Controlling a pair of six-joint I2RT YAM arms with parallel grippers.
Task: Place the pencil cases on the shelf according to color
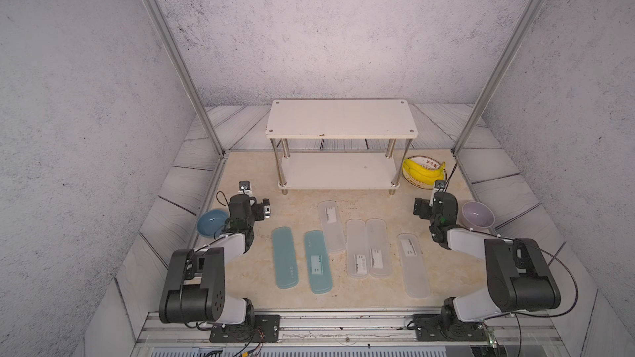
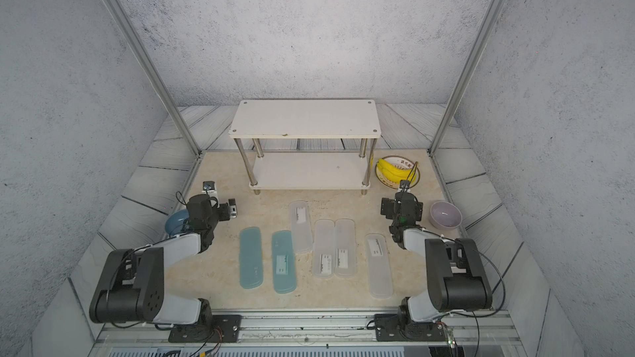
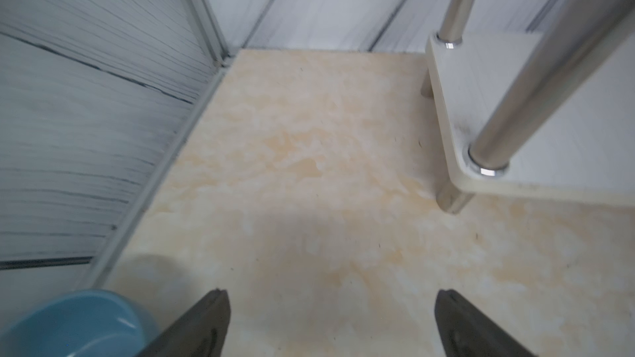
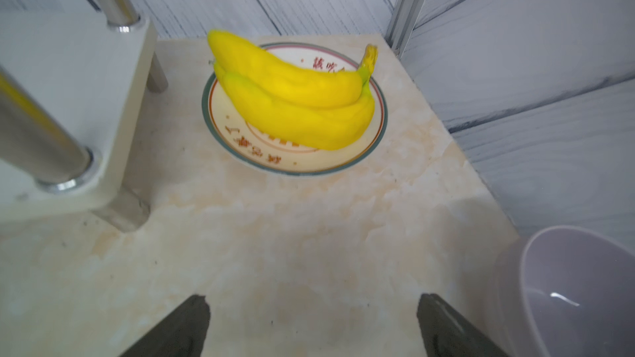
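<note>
Two teal pencil cases (image 1: 284,257) (image 2: 283,261) lie left of centre on the table. To their right lie several translucent white cases (image 1: 330,228) (image 2: 378,264), most with labels. Behind them stands the white two-tier shelf (image 1: 341,119), both tiers empty. My left gripper hovers left of the shelf's front corner, open, nothing between its fingers. My right gripper hovers right of the shelf in the same way, open and empty.
A blue bowl (image 3: 72,324) sits at the left edge, a lilac bowl (image 4: 575,304) at the right edge. A plate (image 4: 297,162) with bananas (image 4: 291,105) is at the back right. The front middle holds the cases.
</note>
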